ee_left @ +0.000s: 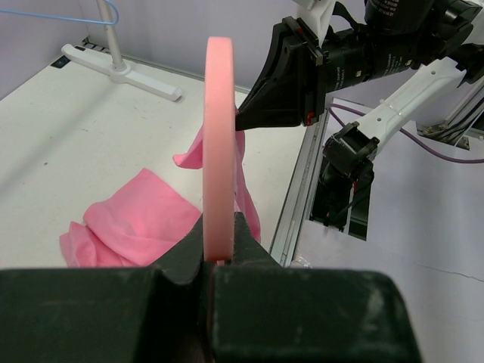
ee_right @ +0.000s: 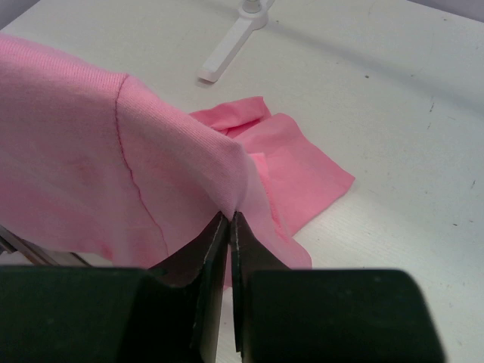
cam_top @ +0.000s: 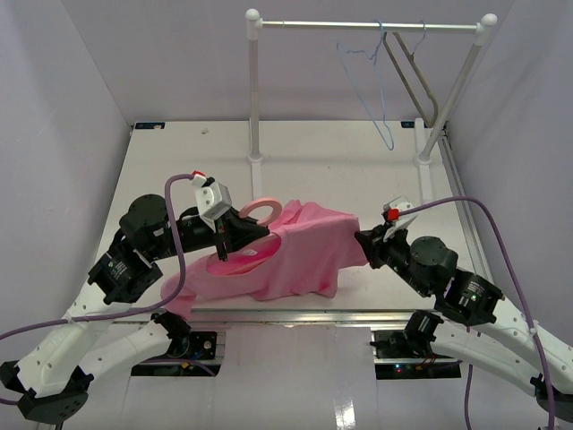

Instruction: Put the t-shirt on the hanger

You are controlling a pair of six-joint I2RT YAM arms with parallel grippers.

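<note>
The pink t-shirt is bunched across the front of the table, partly lifted, with a separate, stiff pink ring standing up from my left gripper, which is shut on it. My right gripper is at the shirt's right end; in the right wrist view its fingers are closed on a pink fold, with the cloth hanging from the tips. A blue hanger hangs on the white rail at the back right, above and behind the shirt.
The white rack stands at the back, its feet on the table. A second, grey hanger hangs at its right. The table's back left is clear; a metal edge runs along the front.
</note>
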